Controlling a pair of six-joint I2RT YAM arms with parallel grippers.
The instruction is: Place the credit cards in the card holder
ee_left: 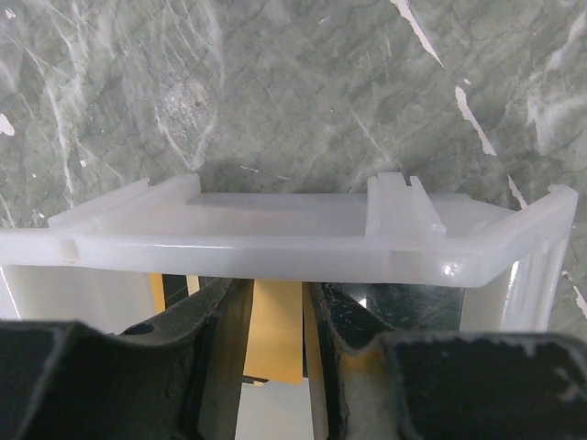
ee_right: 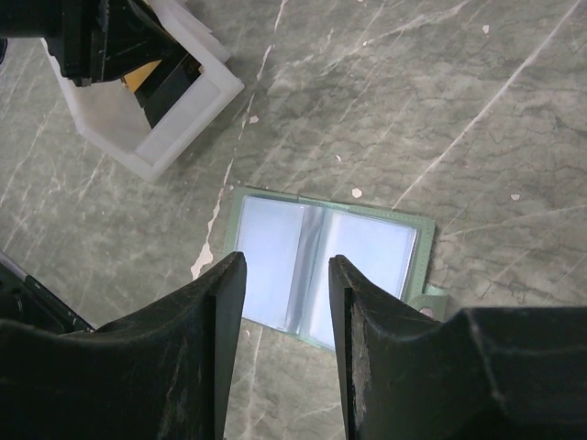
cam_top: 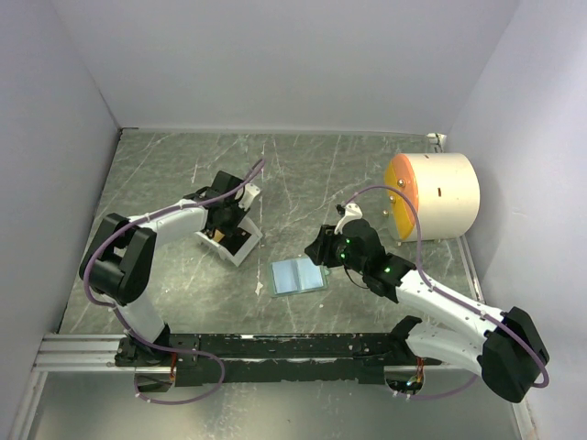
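Note:
In the left wrist view a translucent white tray [ee_left: 303,243] holds cards, among them a yellow card [ee_left: 273,325] and a dark card [ee_left: 413,307]. My left gripper reaches down into the tray at the yellow card, fingers slightly apart; I cannot tell whether it grips it. The card holder [ee_right: 271,257], with two pale panels on a grey-green base, lies at the centre front. My right gripper hangs over it, open, with nothing visible between its fingers.
An orange-faced white cylinder [cam_top: 440,194] stands at the back right. The mat's back middle [cam_top: 312,174] is clear. Walls border the workspace on the sides and back.

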